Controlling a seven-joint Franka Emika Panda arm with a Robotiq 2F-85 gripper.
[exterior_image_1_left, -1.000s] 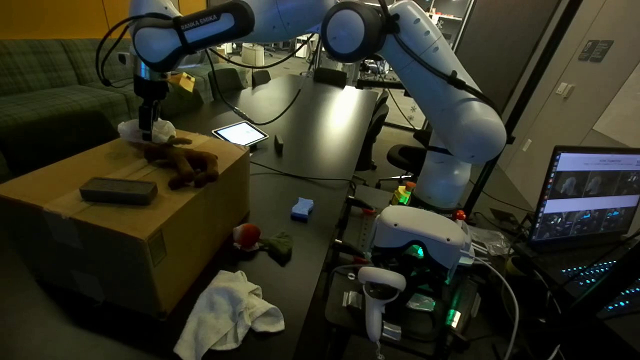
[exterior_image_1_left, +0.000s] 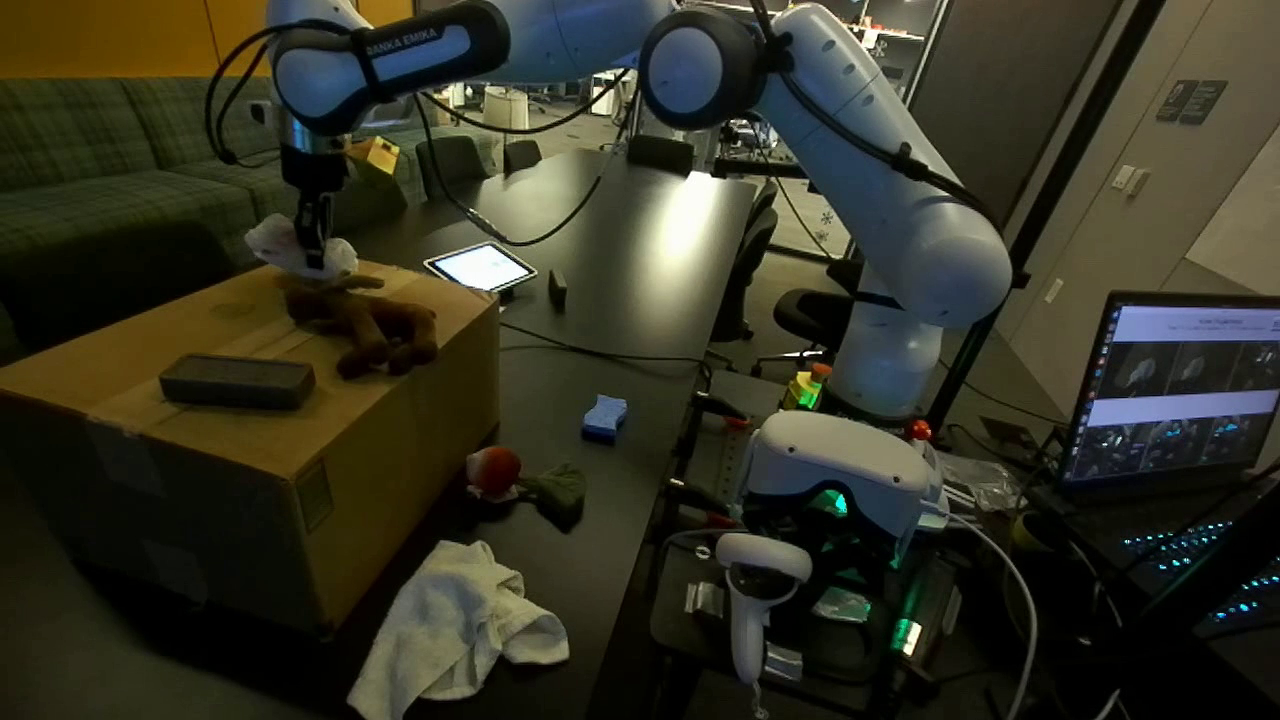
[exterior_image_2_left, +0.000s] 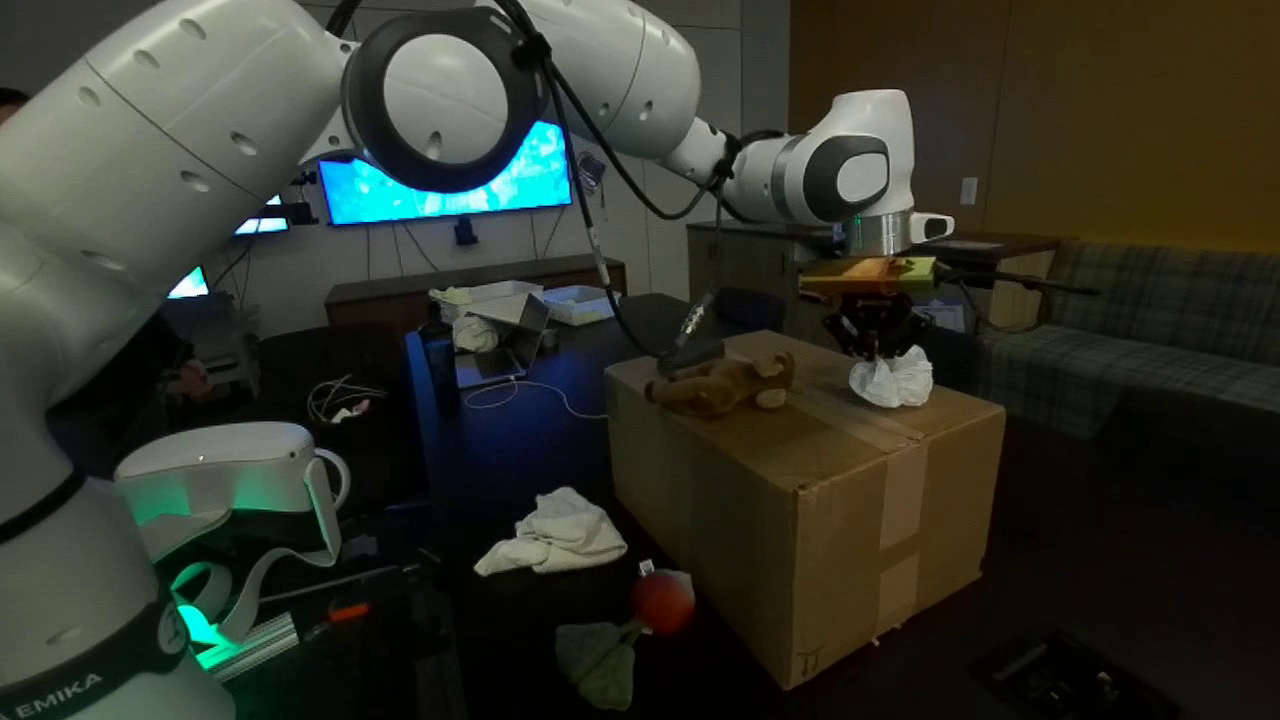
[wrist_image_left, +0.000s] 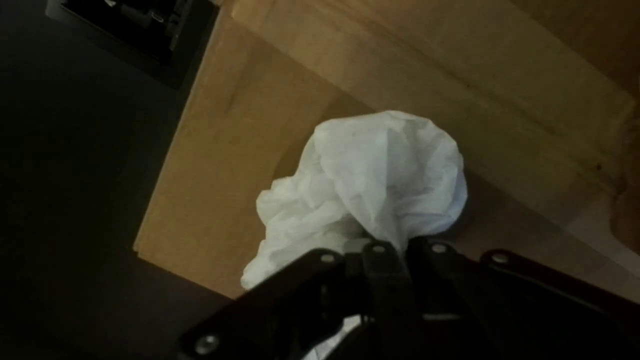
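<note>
A crumpled white tissue-like bundle (wrist_image_left: 390, 174) is pinched in my gripper, whose dark fingers are closed on its near side in the wrist view. Exterior view 2 has the white bundle (exterior_image_2_left: 891, 378) just at or above the top of the cardboard box (exterior_image_2_left: 732, 528), close to one end; whether it touches cannot be told. From the other side, my gripper (exterior_image_1_left: 314, 258) points straight down over the far part of the box, with the bundle (exterior_image_1_left: 294, 246) around its tips. A brown plush toy (exterior_image_1_left: 366, 326) lies on the box beside it.
A dark grey block (exterior_image_1_left: 238, 382) rests on the box top. On the table lie a white cloth (exterior_image_1_left: 462, 630), a red-and-green soft toy (exterior_image_1_left: 494, 470) and a blue sponge (exterior_image_1_left: 605, 418). Farther back is a lit tablet (exterior_image_1_left: 481, 266).
The gripper has risen slightly and shifted a little to the right in exterior view 1, and the white bundle has come up with it. The plush toy and block stay put.
</note>
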